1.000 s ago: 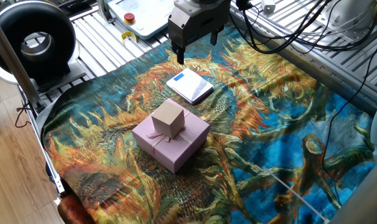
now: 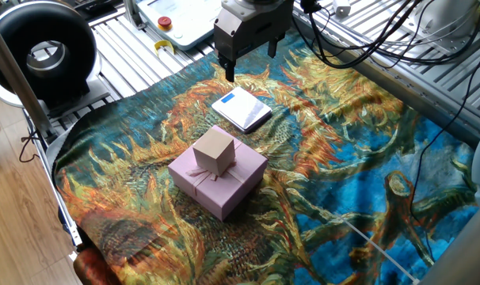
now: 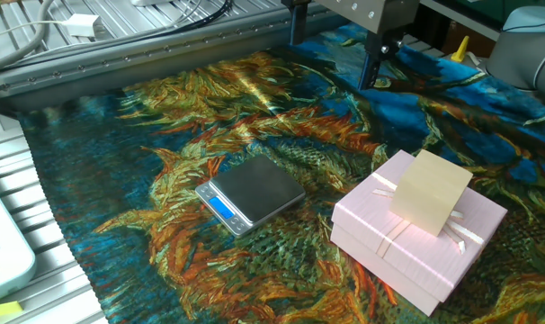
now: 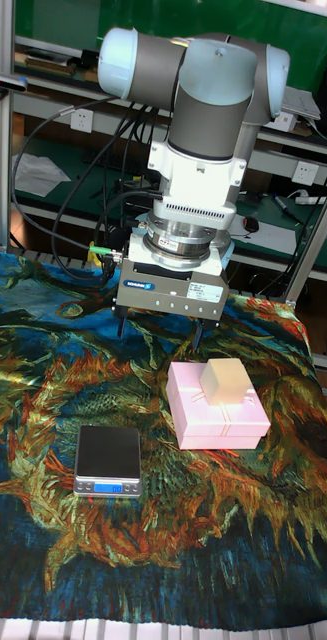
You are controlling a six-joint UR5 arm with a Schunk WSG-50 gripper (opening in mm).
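A tan cube (image 2: 215, 152) rests on the lid of a pink gift box (image 2: 216, 186) tied with a thin ribbon. Beside that box, lying flat on the cloth, is a digital scale (image 3: 252, 193) with a blue display; its dark plate (image 4: 109, 451) is bare. My gripper (image 4: 158, 331) hangs in the air above the cloth, behind the box and scale in exterior view 3. Its two fingers are spread wide apart, with nothing between them and no contact with box, cube or scale.
A patterned cloth (image 2: 129, 186) covers the table, with broad clear areas around the box and scale. A control panel with a red button (image 2: 165, 23) lies at the back left in exterior view 1, near a large black ring (image 2: 75, 51). Cables run behind the arm.
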